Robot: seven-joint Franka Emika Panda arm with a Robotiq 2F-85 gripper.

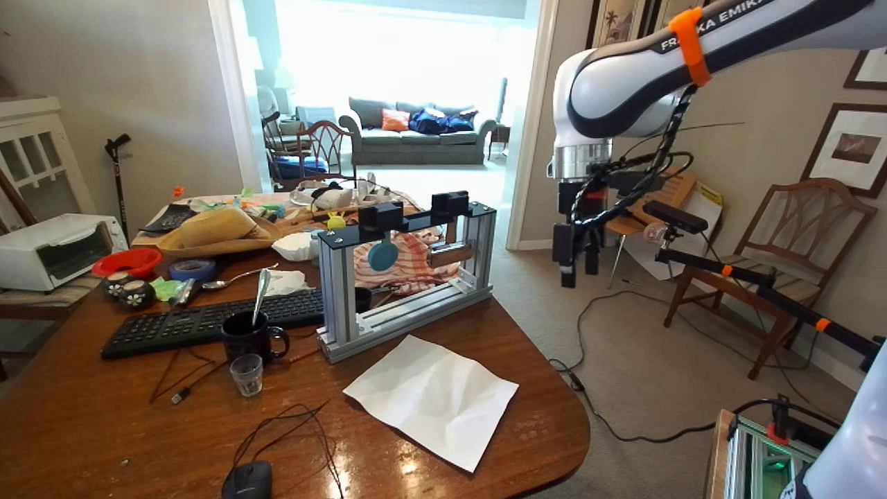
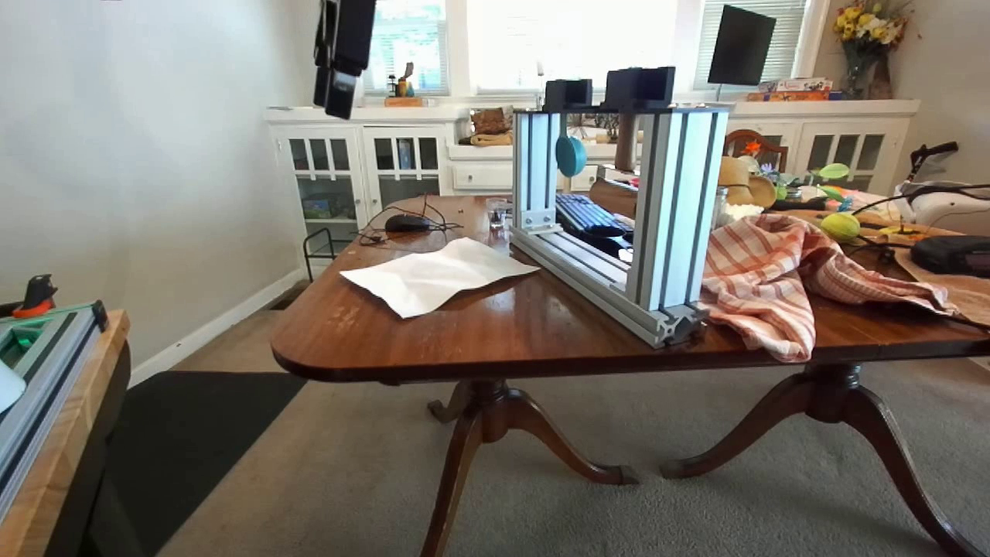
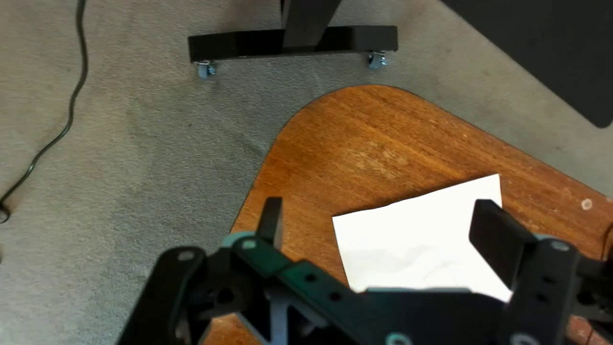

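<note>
My gripper (image 1: 579, 267) hangs high, beyond the table's right edge in exterior view 1, pointing down. In the wrist view the gripper is open, its fingers (image 3: 271, 221) wide apart and nothing held between them. Below lies a creased white paper sheet (image 3: 419, 235), flat on the wooden table (image 3: 356, 138); part of it is hidden by the gripper. Behind the sheet in exterior view 1 stands an aluminium frame (image 1: 339, 291). From its top bar hang a blue disc (image 1: 382, 256) and a wooden piece (image 1: 450, 254).
A black mug (image 1: 246, 337) with a spoon, a small clear glass (image 1: 247, 375), a keyboard (image 1: 208, 326) and a mouse (image 1: 247, 481) stand left of the frame. A striped cloth (image 2: 761, 278) lies behind it. The table's rounded corner is bare.
</note>
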